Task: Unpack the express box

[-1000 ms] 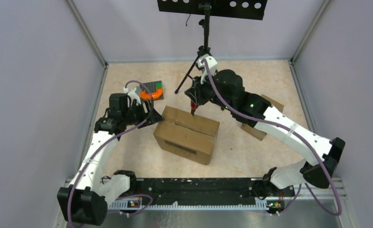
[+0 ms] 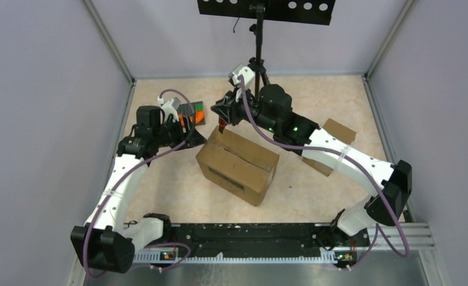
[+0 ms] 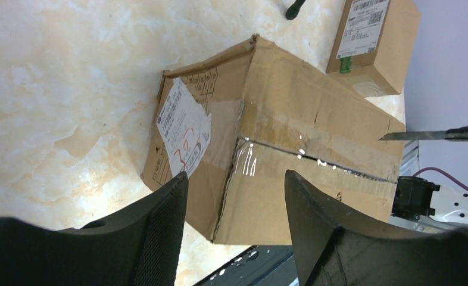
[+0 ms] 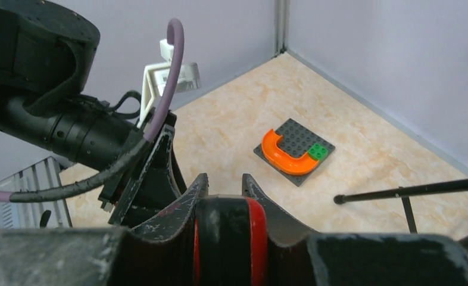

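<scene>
A taped cardboard box (image 2: 231, 173) with a shipping label on one end sits mid-table, its slit top seam visible in the left wrist view. My left gripper hangs beside that labelled end, fingers apart with nothing between them. My right gripper is shut on a red-and-black handled knife; its blade (image 3: 422, 136) points over the box's top in the left wrist view.
A smaller labelled carton (image 3: 368, 47) lies to the right. A toy board (image 4: 294, 149) with orange and green pieces is at the back left. A black stand (image 2: 258, 42) rises at the back. The front left table is clear.
My left arm has drawn back slightly. The box has turned a little since a second ago.
</scene>
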